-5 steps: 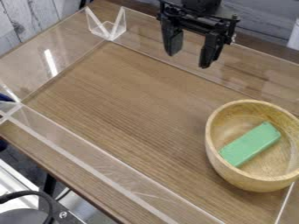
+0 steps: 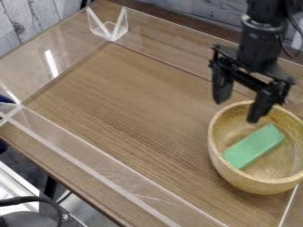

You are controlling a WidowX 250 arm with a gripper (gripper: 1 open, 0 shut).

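Observation:
My dark gripper (image 2: 251,89) hangs at the upper right of the camera view, just above the back rim of a round tan bowl (image 2: 221,168). Its fingers stand apart and are blurred, with nothing visible between them. A green rectangular block (image 2: 252,145) lies inside the bowl, tilted diagonally.
A light wooden tabletop (image 2: 119,106) fills most of the view, clear in the middle and left. A small white wire-like object (image 2: 106,25) stands near the back left edge. A dark cable curves at the lower left.
My gripper has moved right and down, from over the back of the table to above the bowl. The bowl and green block have not visibly moved.

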